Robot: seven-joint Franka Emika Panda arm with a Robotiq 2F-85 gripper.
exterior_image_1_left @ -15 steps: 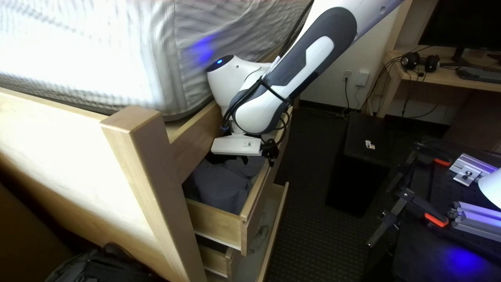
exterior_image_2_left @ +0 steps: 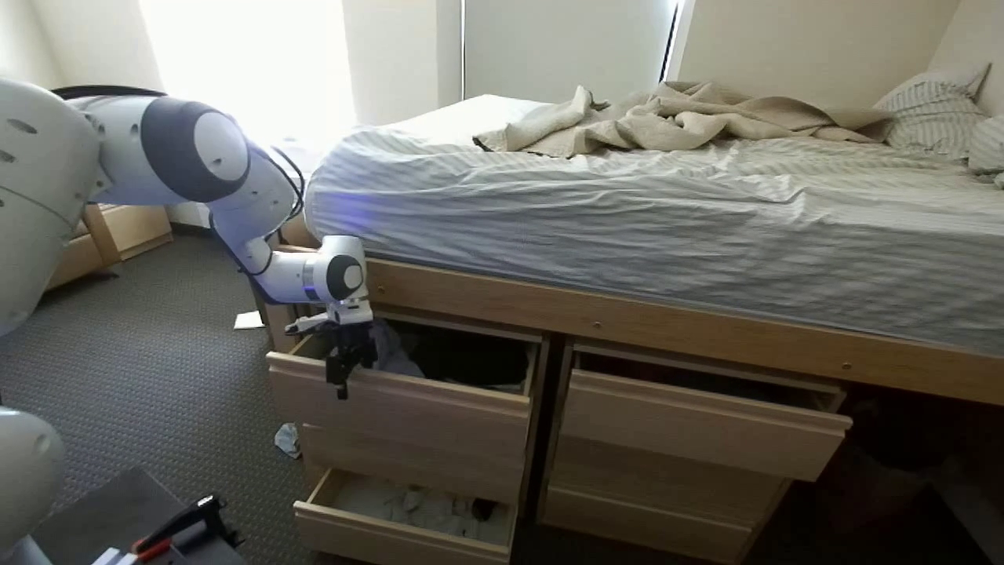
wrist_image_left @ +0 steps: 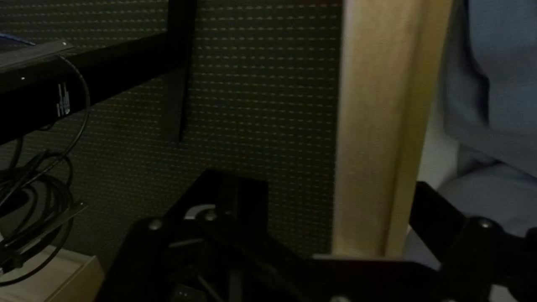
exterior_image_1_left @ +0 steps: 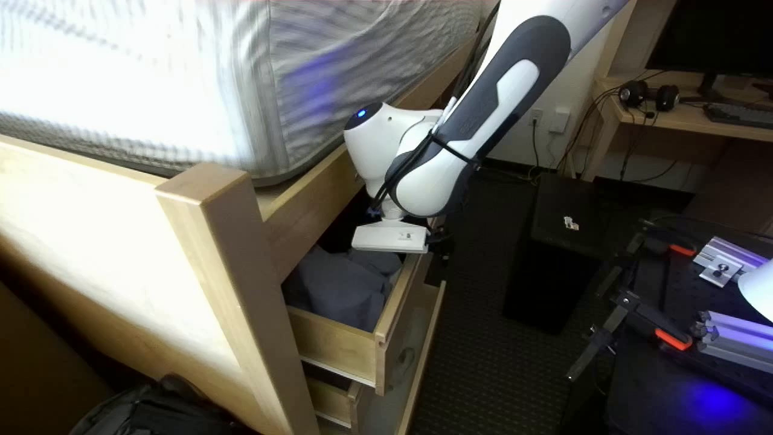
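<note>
The upper left wooden drawer (exterior_image_2_left: 414,414) under the bed is pulled out, with grey-blue cloth (exterior_image_1_left: 340,286) inside it. My gripper (exterior_image_2_left: 350,362) is at the top edge of its front panel, near the drawer's left end. In the wrist view the gripper stands open astride the wooden drawer front (wrist_image_left: 377,131). One dark finger (wrist_image_left: 246,199) is on the outer, floor side, and the other is on the cloth side. A gap shows between the outer finger and the wood; whether the inner finger touches the panel I cannot tell.
Below it, a lower drawer (exterior_image_2_left: 405,532) stands open with small items inside. The right-hand drawer (exterior_image_2_left: 706,424) is partly out. Carpet (exterior_image_1_left: 478,348) lies in front, with a crumpled item and a white paper on it, and a dark table (exterior_image_1_left: 681,391) opposite. The bed frame (exterior_image_2_left: 602,315) runs just above the drawers.
In exterior view 1 my arm and gripper have moved to the right and slightly down, outward from the bed. The upper drawer's front appears slightly farther out.
</note>
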